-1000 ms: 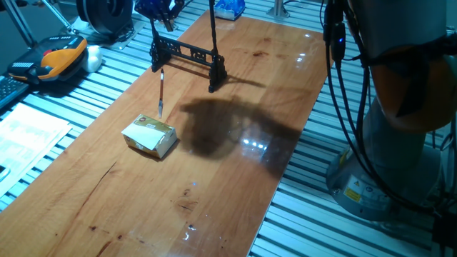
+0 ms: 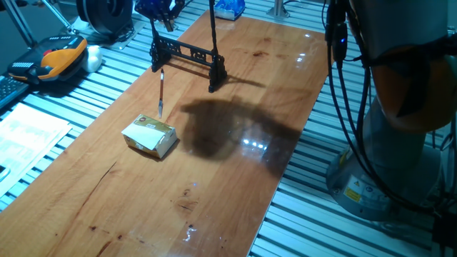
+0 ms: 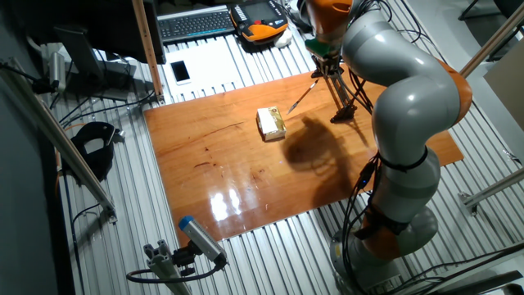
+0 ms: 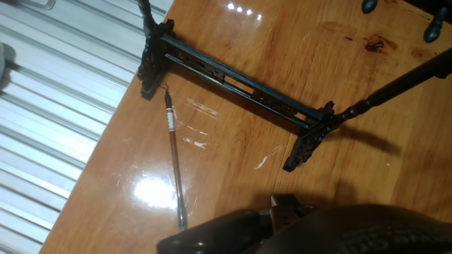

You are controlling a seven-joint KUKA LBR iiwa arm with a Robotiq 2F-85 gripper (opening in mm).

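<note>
Along the bottom of the wrist view is my gripper, dark and partly cut off; whether its fingers are apart does not show. A black stand (image 4: 240, 88) with two upright posts is on the wooden table beyond it. Beside the stand lies a thin brown stick (image 4: 175, 159) with a dark tip, its lower end close to the gripper's dark edge in the image. In exterior view 1 a small yellow-and-white box (image 2: 150, 135) rests on the table, nearer the camera than the stick. Nothing can be seen held.
Bare wooden table (image 2: 178, 203) stretches in front of the box. An orange-and-black device (image 3: 260, 23), a keyboard (image 3: 195, 24) and a white sheet with a phone (image 3: 181, 72) lie off the table. A blue packet (image 2: 228, 8) sits at the far end.
</note>
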